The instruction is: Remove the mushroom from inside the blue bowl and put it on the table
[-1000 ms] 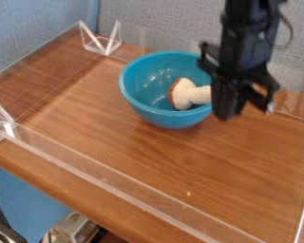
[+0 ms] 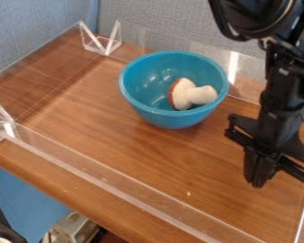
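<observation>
The mushroom (image 2: 190,94), white with a brownish-orange part, lies inside the blue bowl (image 2: 144,78), resting by its right front wall. One end of it reaches up to the rim. My black gripper (image 2: 272,177) is low over the table to the right of the bowl, apart from both bowl and mushroom. Its dark parts overlap, so the gap between the fingers is unclear; no object shows in its grasp.
Bare wooden table (image 2: 110,157) spreads to the left and in front of the bowl. A transparent edge strip (image 2: 117,180) runs along the near side. Grey walls stand behind, and a clear triangular bracket (image 2: 102,39) sits at the far left corner.
My gripper has travelled down and to the right, away from the bowl's right side. Bowl and mushroom stay where they were.
</observation>
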